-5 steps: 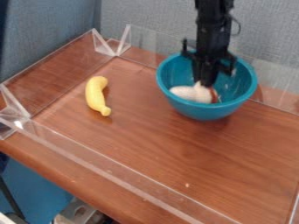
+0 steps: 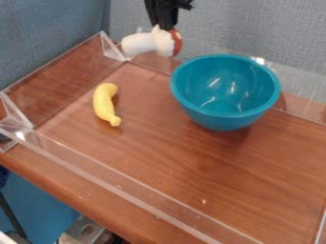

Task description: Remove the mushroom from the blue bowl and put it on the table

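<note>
A white mushroom (image 2: pixel 145 43) with a reddish-brown end hangs in the air near the back edge of the table, up and left of the bowl. My black gripper (image 2: pixel 167 27) is shut on it from above, gripping near the reddish end; the fingertips are partly hidden against the mushroom. The blue bowl (image 2: pixel 192 105) stands upright at the back right of the table, and its inside looks empty.
A yellow banana (image 2: pixel 106 103) lies on the left part of the brown table (image 2: pixel 178 176). Clear low walls (image 2: pixel 95 62) edge the table. Its middle and front are bare.
The mushroom has come up out of the bowl with my gripper, and is now further left and up in the view. Bowl and banana have stayed in place.
</note>
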